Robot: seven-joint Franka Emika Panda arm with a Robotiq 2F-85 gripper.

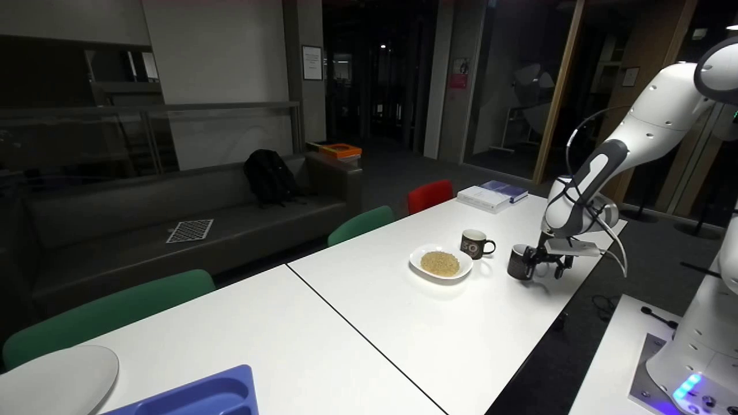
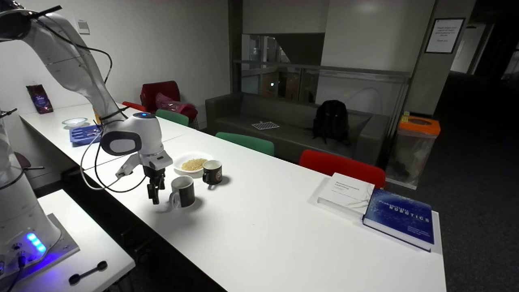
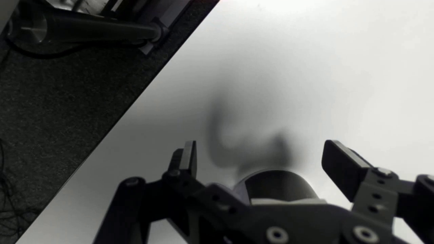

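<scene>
A dark mug stands upright on the white table near its front edge. Its handle points toward my gripper in exterior view 2, where a small space shows between the gripper and the mug's body. My gripper is low over the table, overlapping the mug's side in exterior view 1. In the wrist view the fingers of my gripper are spread wide, with only table and shadow between their tips; the mug is partly hidden behind the gripper body.
A second dark mug marked "30" stands beside a white plate of grain. Two books lie at the table's far end. A blue tray sits at the other end. The middle of the table is clear.
</scene>
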